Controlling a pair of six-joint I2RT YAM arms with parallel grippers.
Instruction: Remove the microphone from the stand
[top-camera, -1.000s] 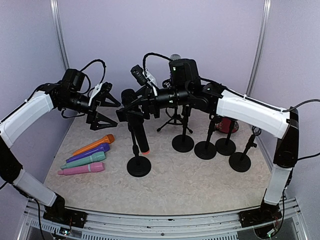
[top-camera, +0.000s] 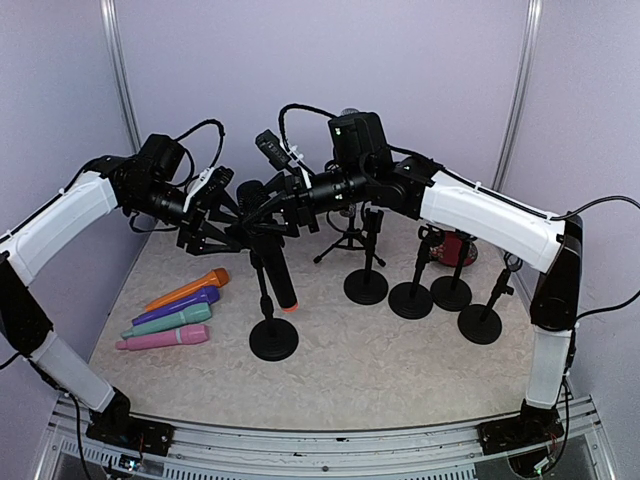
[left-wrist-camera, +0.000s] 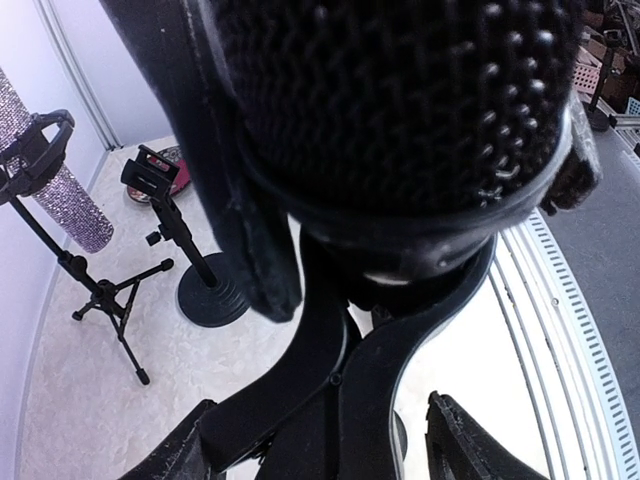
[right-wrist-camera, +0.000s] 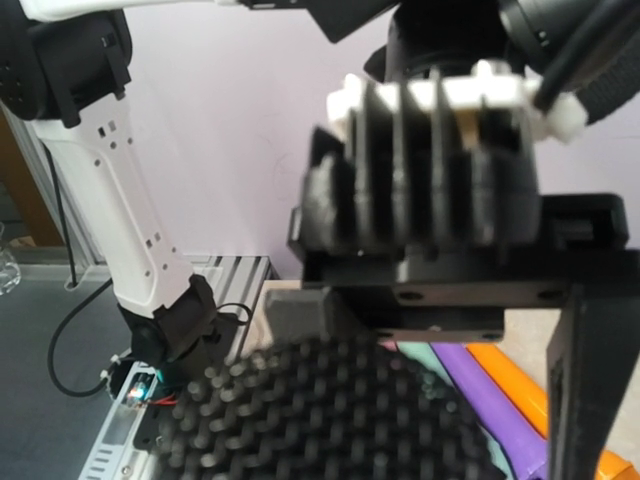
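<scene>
A black microphone (top-camera: 280, 277) with a mesh head leans in the clip of a black stand (top-camera: 273, 340), left of the table's middle. My right gripper (top-camera: 262, 213) is shut on it just below the head; the mesh head (right-wrist-camera: 330, 415) fills the bottom of the right wrist view. From the left, my left gripper (top-camera: 228, 228) has come up close to the clip. In the left wrist view its fingers (left-wrist-camera: 170, 455) stand apart, with the stand's clip (left-wrist-camera: 340, 400) between them and the microphone's head above.
Orange, purple, teal and pink microphones (top-camera: 165, 338) lie at the left. Several empty black stands (top-camera: 410, 300) stand to the right, and a tripod (top-camera: 350, 238) with a silvery microphone is at the back. The table's front is clear.
My left gripper came rightward to the clip and its fingers drew nearer. The right gripper, microphone and stand shifted a little left and forward.
</scene>
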